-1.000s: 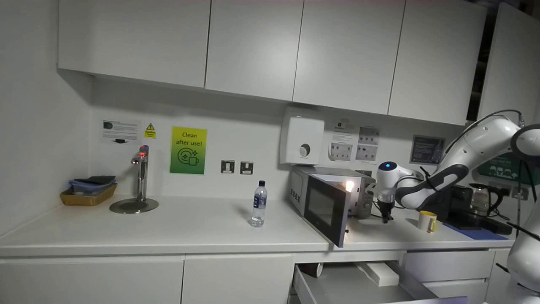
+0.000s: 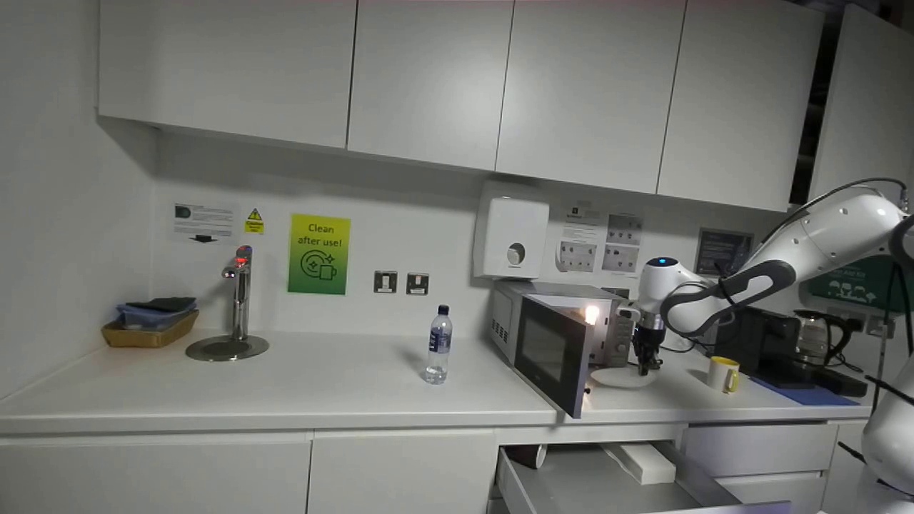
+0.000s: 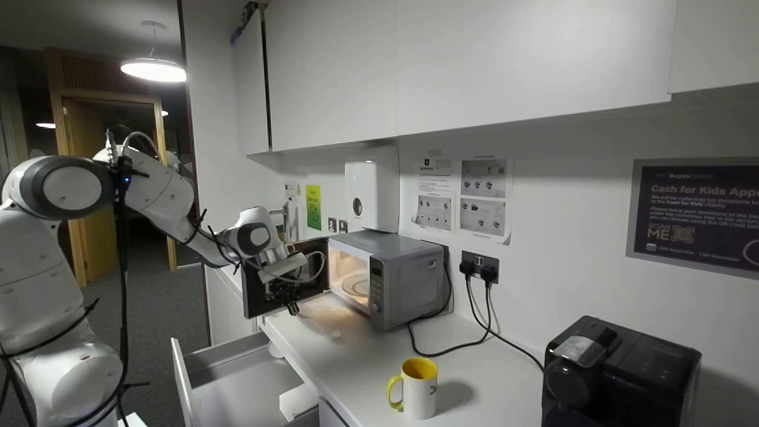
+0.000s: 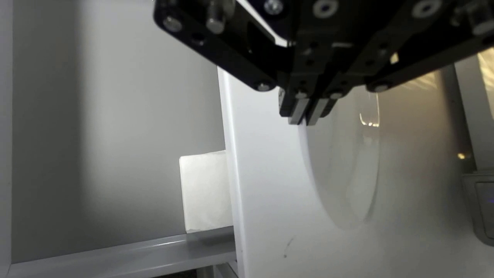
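Observation:
A white plate (image 2: 615,378) shows over the worktop just right of the open microwave door. Its near rim meets the fingertips of my gripper (image 2: 644,370). From the wrist, the gripper looks shut, with the thin edge of the pale plate (image 4: 340,194) running into the narrow gap between the fingers. How far the plate stands above the counter is hard to tell. In exterior view 2 my gripper (image 3: 292,309) is low in front of the microwave (image 3: 410,277), whose lit inside holds a glass turntable (image 3: 356,285).
The microwave door (image 2: 553,353) swings out close to the arm. Below, a drawer (image 2: 570,484) is pulled open, with a white box (image 2: 647,463) inside. A yellow-white mug (image 2: 722,374) stands to the right, a water bottle (image 2: 438,344) to the left. The left worktop is mostly clear.
My gripper has shifted slightly left and its wrist has risen and tilted. The white plate now stands out at the fingertips, where no clear plate outline showed before.

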